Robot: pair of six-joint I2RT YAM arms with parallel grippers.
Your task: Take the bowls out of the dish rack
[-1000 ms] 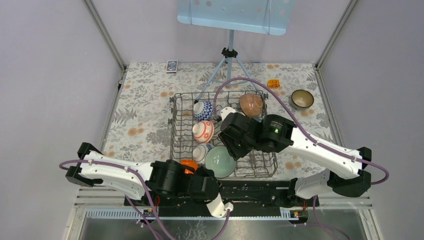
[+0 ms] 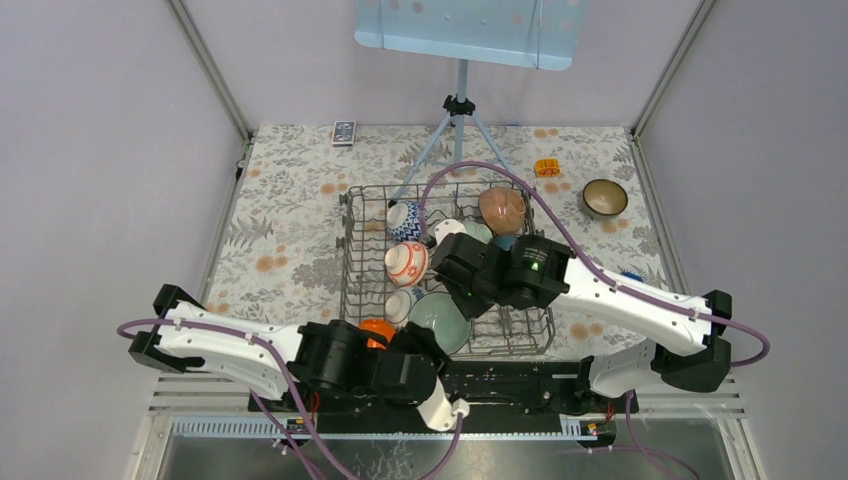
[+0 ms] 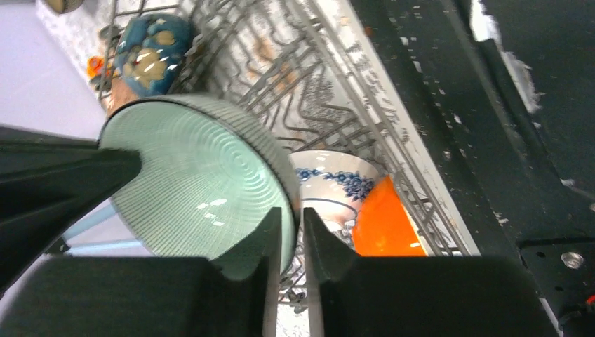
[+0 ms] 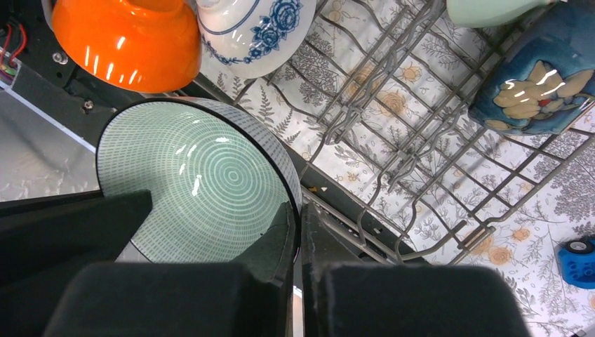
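A pale green bowl with a dark rim (image 2: pixel 439 318) is held on its side over the front of the wire dish rack (image 2: pixel 346 235). In the right wrist view, my right gripper is shut on the rim of this green bowl (image 4: pixel 196 175). My left gripper straddles the opposite rim of the same green bowl (image 3: pixel 189 186). Its blurred fingers stand slightly apart. In the rack are an orange bowl (image 2: pixel 377 331), a blue-and-white bowl (image 2: pixel 401 305), an orange-patterned bowl (image 2: pixel 406 264), a blue zigzag bowl (image 2: pixel 405 221) and a brown bowl (image 2: pixel 502 209).
A dark blue floral vessel (image 4: pixel 537 88) lies in the rack's right part. An olive bowl (image 2: pixel 605 198) and an orange toy (image 2: pixel 547 167) lie right of the rack. Clear table extends to its left, with a card box (image 2: pixel 343 133) at the back.
My left arm has shifted a little.
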